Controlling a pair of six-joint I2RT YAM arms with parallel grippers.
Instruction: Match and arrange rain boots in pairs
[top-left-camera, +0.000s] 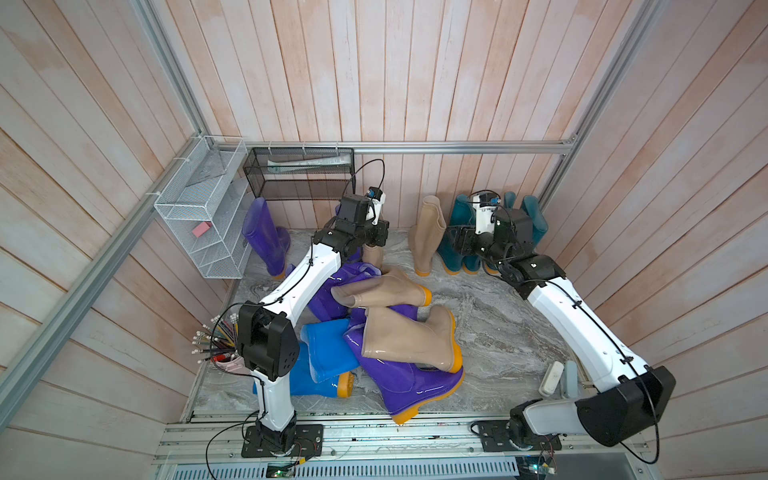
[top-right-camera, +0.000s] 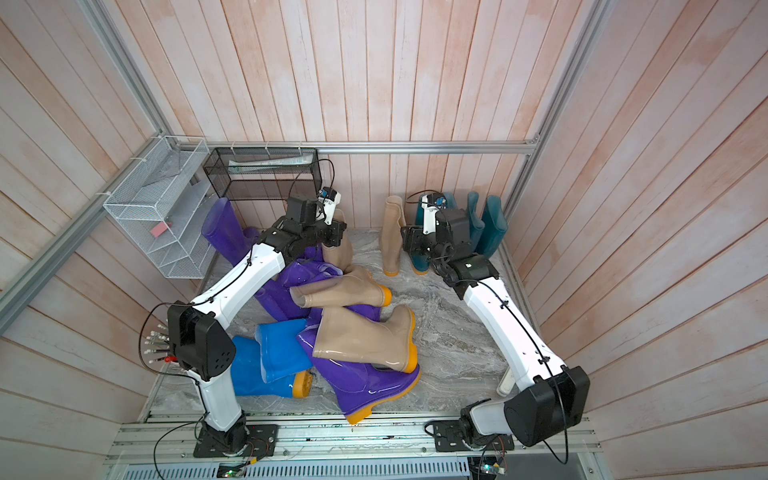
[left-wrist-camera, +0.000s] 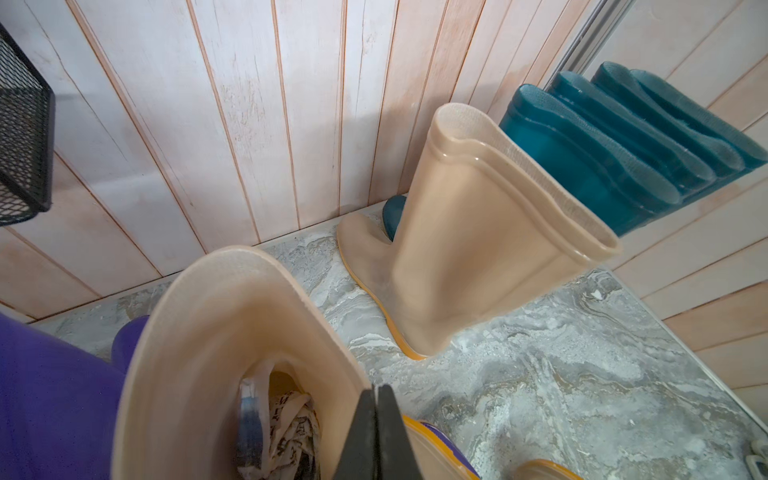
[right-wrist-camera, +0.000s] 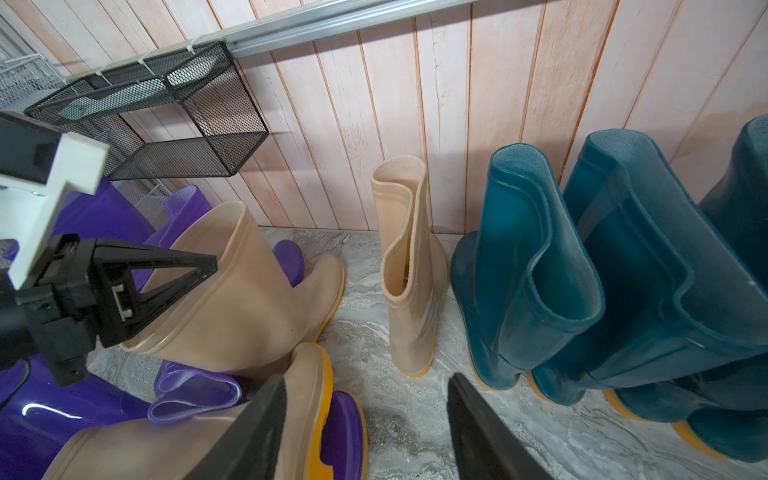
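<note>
Several teal boots (right-wrist-camera: 528, 264) stand upright in a row at the back right. Left of them a beige boot (right-wrist-camera: 408, 272) stands alone, upright. A second upright beige boot (left-wrist-camera: 232, 352) is beside my left gripper, which is shut at its rim with nothing showing between the fingers. My right gripper has its fingers apart and empty, in front of the lone beige boot. Two beige boots (top-left-camera: 412, 336) lie on their sides over purple boots (top-left-camera: 400, 380) in the middle. Blue boots (top-left-camera: 324, 352) lie at the front left; a purple boot (top-left-camera: 264, 236) stands at the back left.
A white wire rack (top-left-camera: 204, 216) stands along the left wall, and a black mesh shelf (top-left-camera: 300, 188) hangs on the back wall. A cup of thin sticks (top-left-camera: 228, 352) sits at the left edge. Bare marble tabletop (top-left-camera: 504, 336) shows at centre right.
</note>
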